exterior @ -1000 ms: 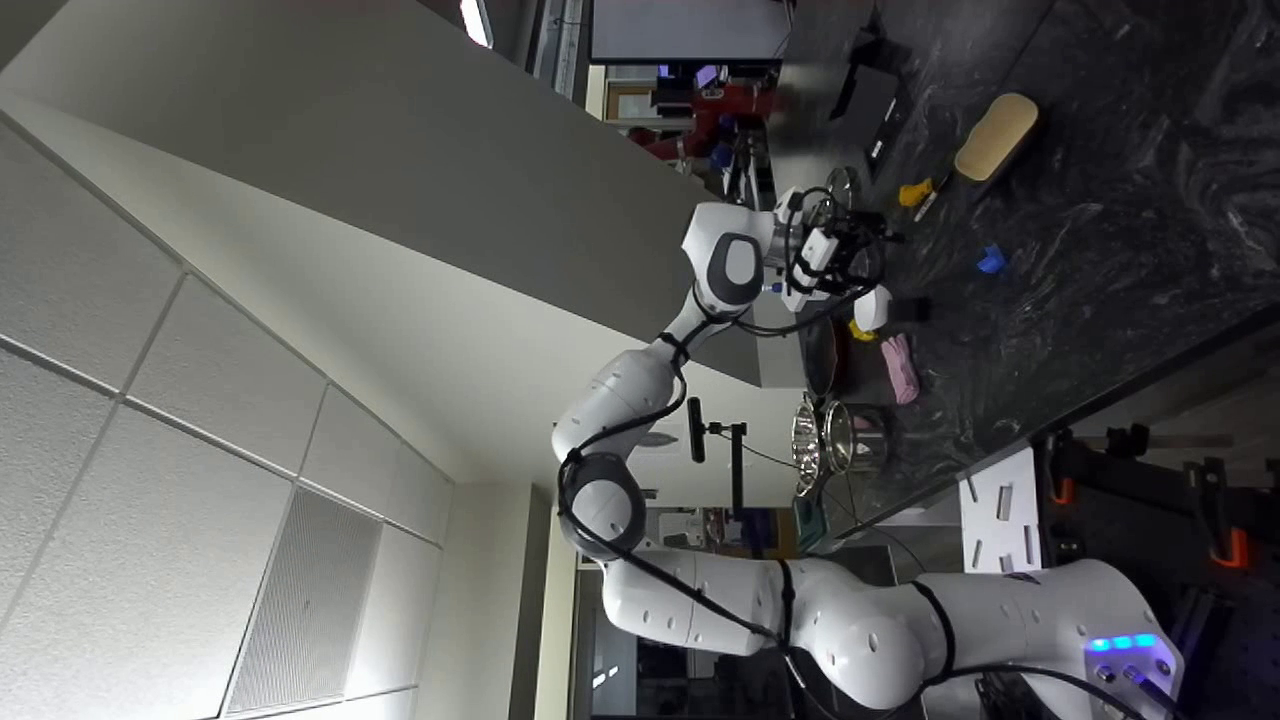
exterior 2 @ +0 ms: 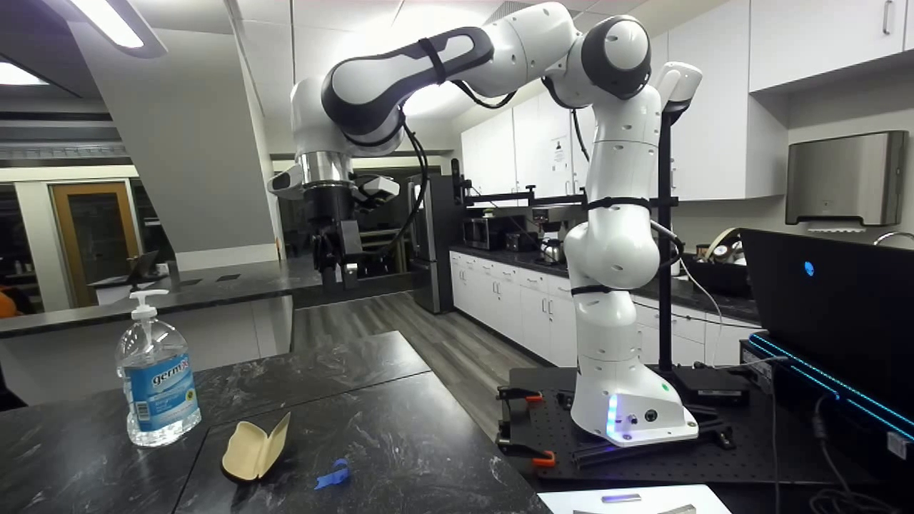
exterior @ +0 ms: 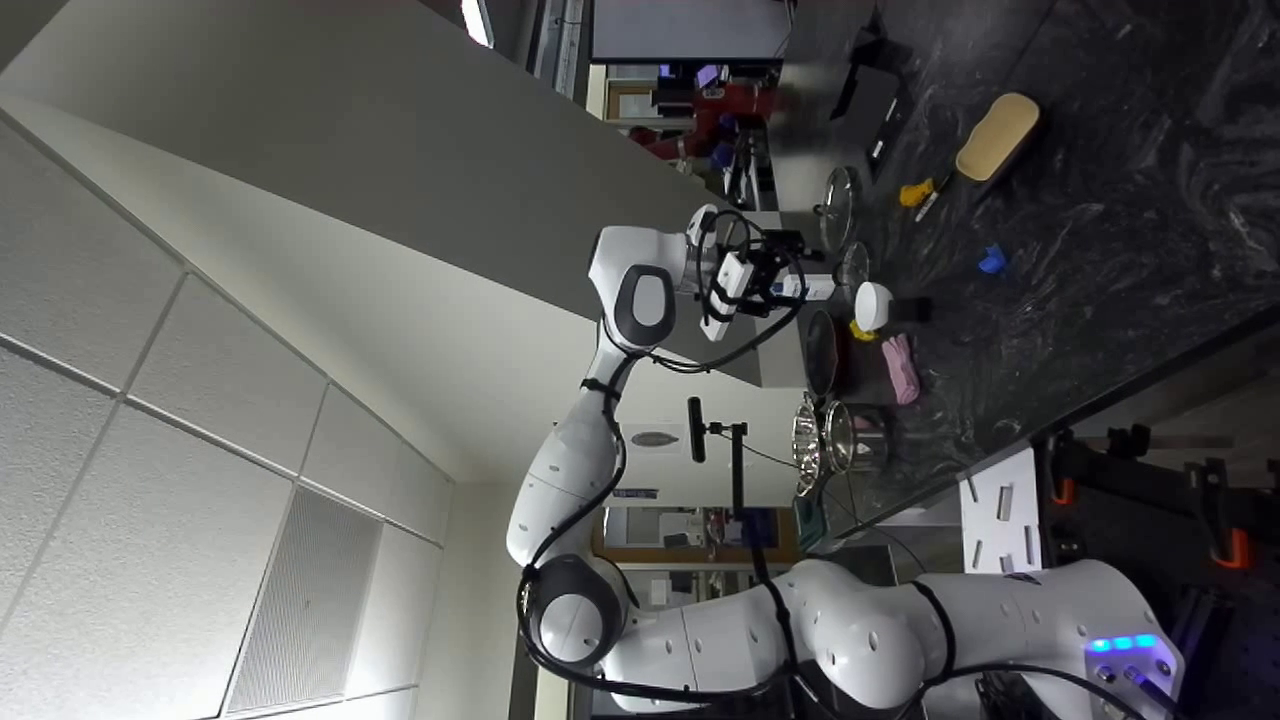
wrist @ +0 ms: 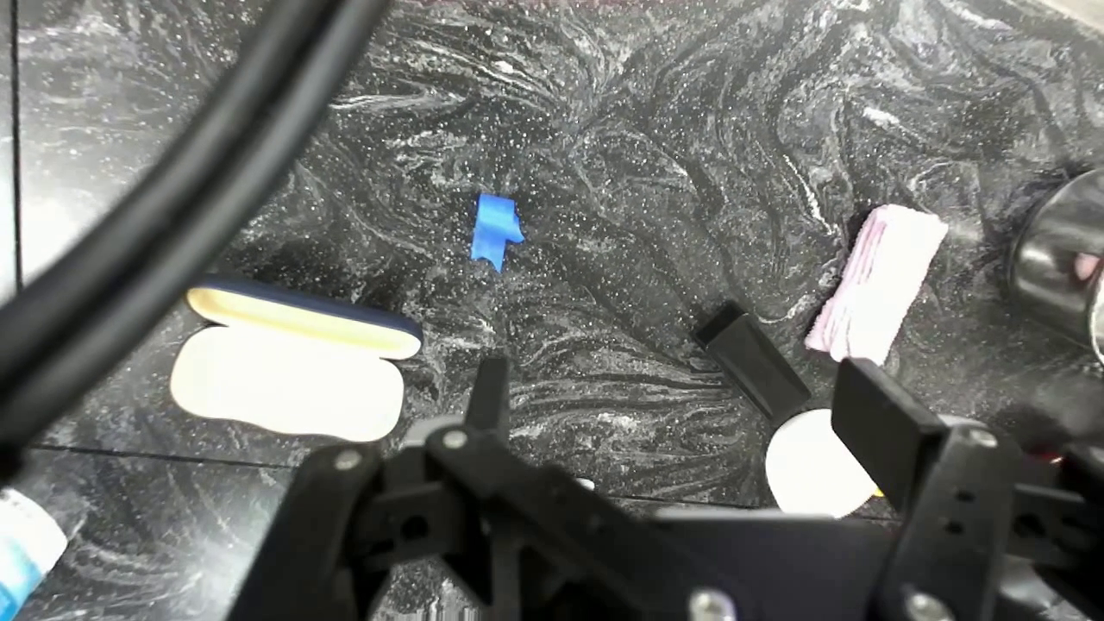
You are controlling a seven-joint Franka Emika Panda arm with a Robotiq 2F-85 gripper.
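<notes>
My gripper stands open with nothing between its fingers. It hangs well above the dark marbled table, as the second exterior view shows it point(exterior 2: 339, 273). On the table lie an opened eyeglass case point(wrist: 290, 378) with a pale lining, a small crumpled blue piece point(wrist: 497, 229) and a folded pink cloth point(wrist: 877, 279). Close to the right finger in the wrist view, a white round object point(wrist: 812, 466) adjoins a black block-like piece point(wrist: 755, 362); the finger partly covers the white one.
A clear pump bottle point(exterior 2: 163, 377) with a blue label stands beside the case. A metal pot point(exterior: 858, 434), a dark pan point(exterior: 823, 354), glass lids point(exterior: 840, 206) and a yellow item point(exterior: 915, 193) are also around. Bare tabletop surrounds the blue piece.
My arm has lifted the gripper higher above the table, away from the white round object. The things on the table look unmoved.
</notes>
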